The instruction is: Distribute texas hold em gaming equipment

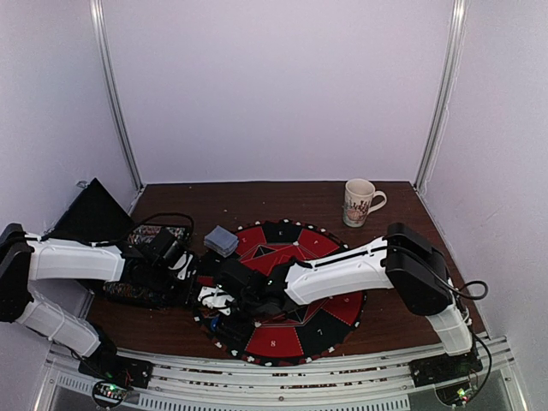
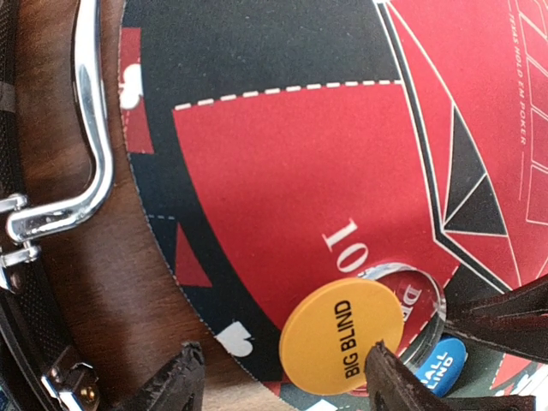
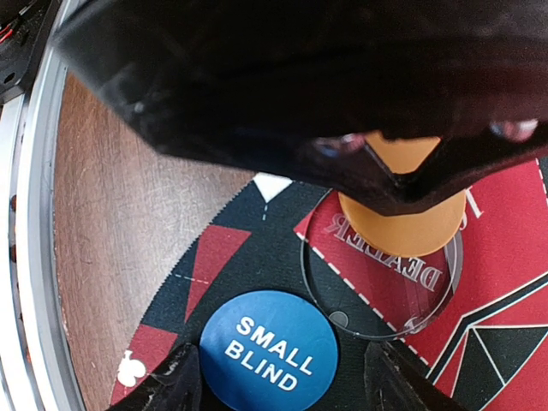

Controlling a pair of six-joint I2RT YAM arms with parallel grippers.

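Observation:
The yellow BIG BLIND button (image 2: pixel 334 330) sits partly on a clear DEALER disc (image 3: pixel 377 282) at the mat's left edge. My left gripper is open over it, fingers low at either side. The blue SMALL BLIND button (image 3: pixel 267 342) lies beside the DEALER disc, between the fingers of my right gripper, which is open and low around it. In the top view both grippers crowd over the left of the round red and black mat (image 1: pixel 330 321), hiding most of the buttons.
An open black case (image 1: pixel 94 205) stands at the left. A stack of cards (image 1: pixel 221 241) lies behind the grippers, and a mug (image 1: pixel 358 201) at the back right. The back middle of the table is clear.

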